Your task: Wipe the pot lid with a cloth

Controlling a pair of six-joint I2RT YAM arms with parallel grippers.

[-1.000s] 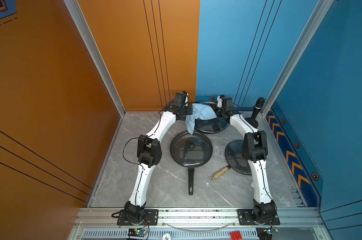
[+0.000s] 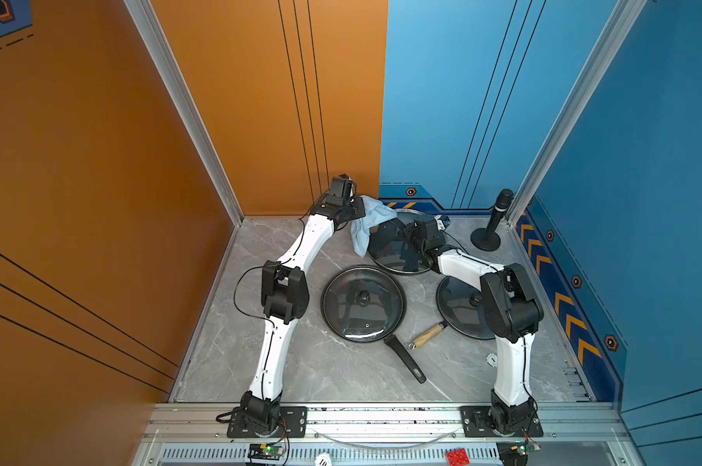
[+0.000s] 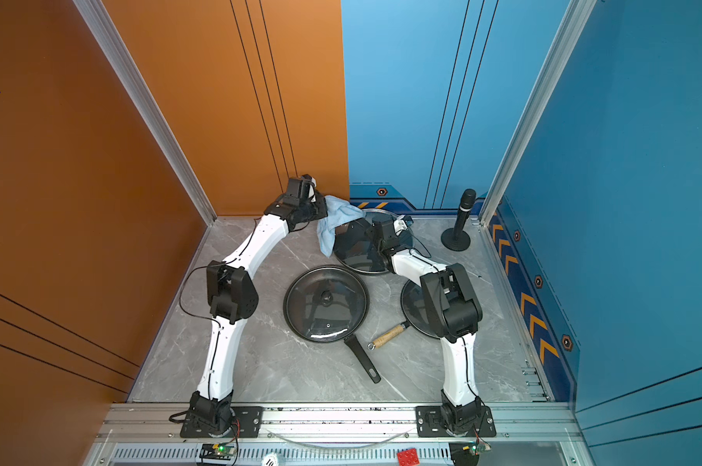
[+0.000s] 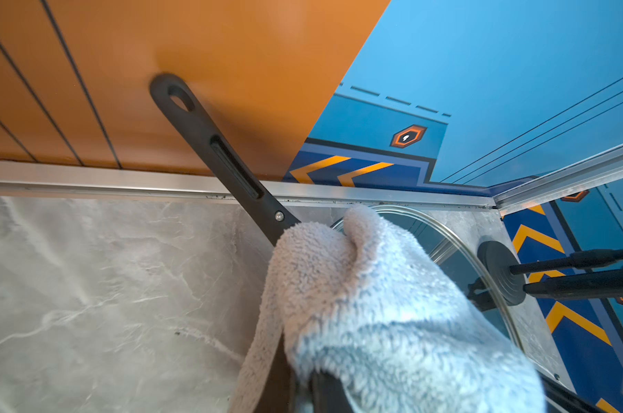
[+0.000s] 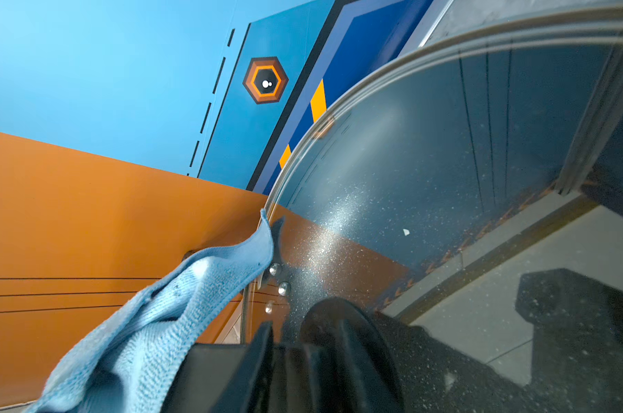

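A light blue cloth (image 2: 371,225) hangs from my left gripper (image 2: 354,208), which is shut on it at the back, left of the rear pan's glass lid (image 2: 389,252); in the left wrist view the cloth (image 4: 394,309) covers much of the fingers. My right gripper (image 2: 409,233) is over that lid, near its knob; in the right wrist view its fingers are blurred over the dark knob, and I cannot tell how far apart they are. Part of the cloth (image 5: 208,282) overhangs the lid's left rim there.
A front pan (image 2: 363,318) with glass lid has its handle pointing front-right. A wooden-handled pan (image 2: 463,306) lies under the right arm. A black stand (image 2: 486,237) stands at the back right. The left table area is clear.
My left gripper moved left and back with the cloth. My right gripper moved to the front, toward the rear lid's middle. The rear pan shifted forward, and the front pan moved forward-left with its handle turned.
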